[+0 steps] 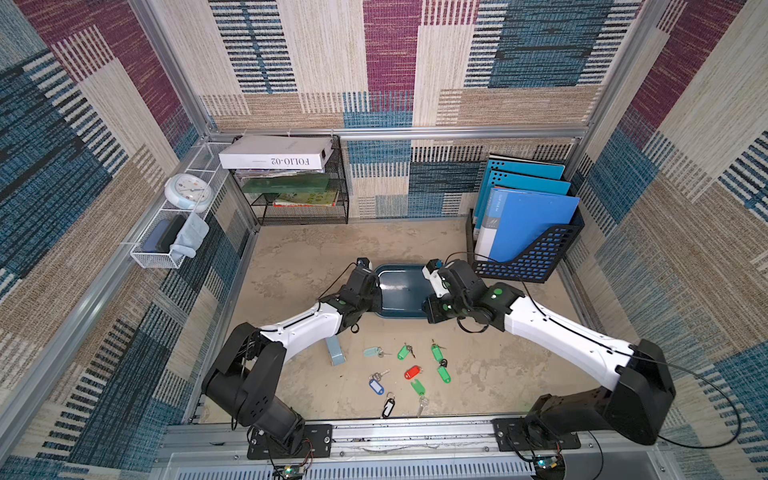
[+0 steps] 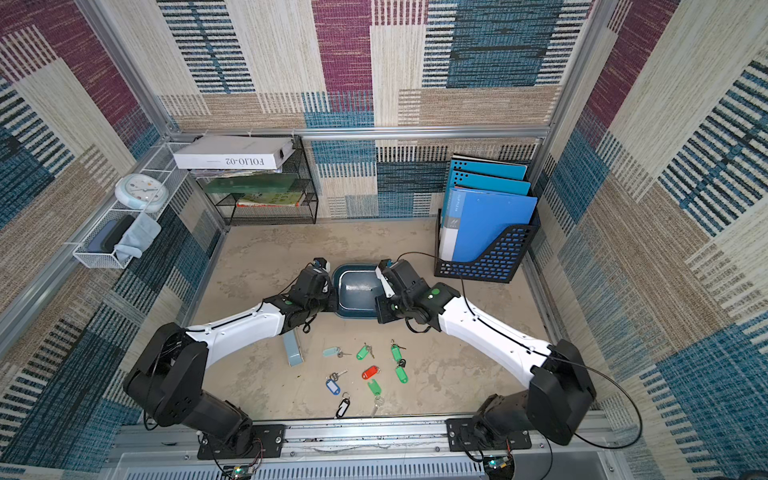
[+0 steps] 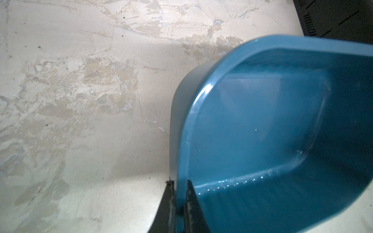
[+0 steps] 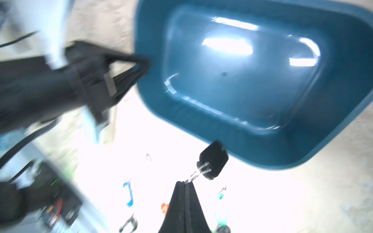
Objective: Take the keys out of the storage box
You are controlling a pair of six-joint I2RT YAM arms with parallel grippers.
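A blue storage box [image 3: 248, 116] stands on the table, its floor bare of keys in both wrist views. My left gripper is shut on the box's left rim, one finger each side of the wall. In the right wrist view my right gripper is shut on the ring of a black key [image 4: 213, 161], which hangs beyond the fingertips near the box's edge. From above, the right arm's head covers the box's right end. On the table in front lie several tagged keys, among them a red tag [image 1: 412, 372], a blue tag [image 1: 376, 386] and a black tag [image 1: 388, 407].
A grey-blue block [image 1: 335, 350] lies near the left forearm. Behind on the right is a black file holder [image 1: 544, 254] with blue folders. A wire shelf [image 1: 300, 188] stands at the back left. Table to the right of the loose keys is clear.
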